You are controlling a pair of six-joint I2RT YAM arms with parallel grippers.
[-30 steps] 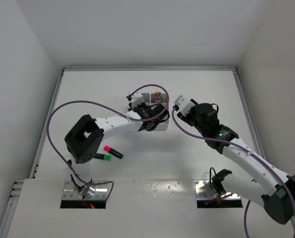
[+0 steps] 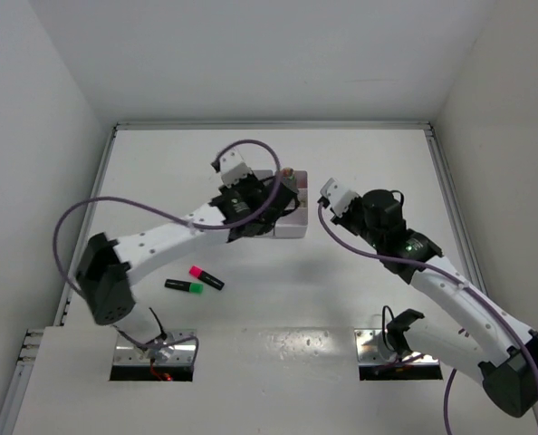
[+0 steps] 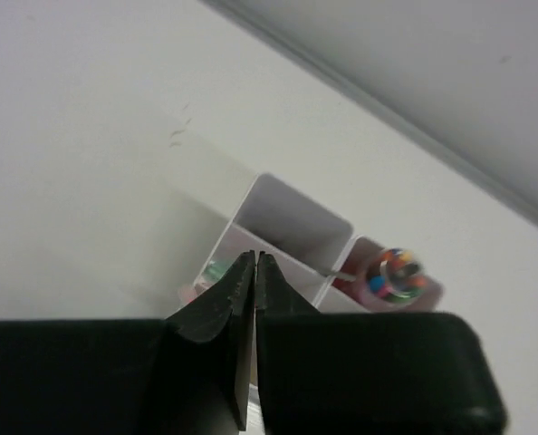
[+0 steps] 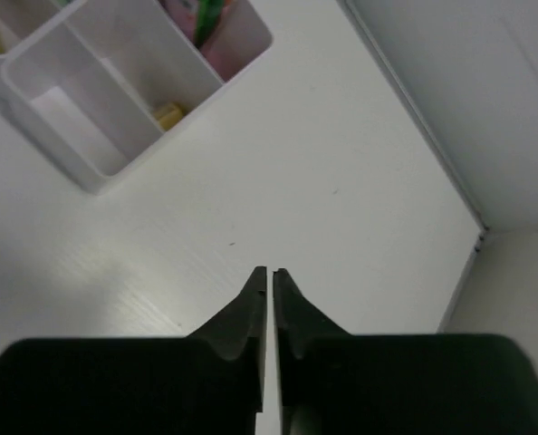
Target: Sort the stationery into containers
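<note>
A white divided container [image 2: 293, 228] stands at the back middle of the table, partly under my left arm. In the left wrist view my left gripper is shut above it, and nothing clearly shows between its fingers. Blurred green and pinkish items [image 3: 215, 272] lie in a compartment behind its fingers. Two black markers lie at the front left, one with a pink cap [image 2: 206, 277], the other with a green cap [image 2: 184, 286]. My right gripper is shut over bare table, right of the container, with nothing between its fingers.
A cup-like thing with colourful bits [image 3: 398, 276] fills a reddish compartment of the container. A small yellow item [image 4: 168, 115] lies in another one. The table's right side and front middle are free. A purple cable [image 2: 129, 201] loops over the left arm.
My left arm has swung up and left since about a second ago, blurring in the top view, and its gripper has shifted back and left. The right arm and both markers have hardly moved.
</note>
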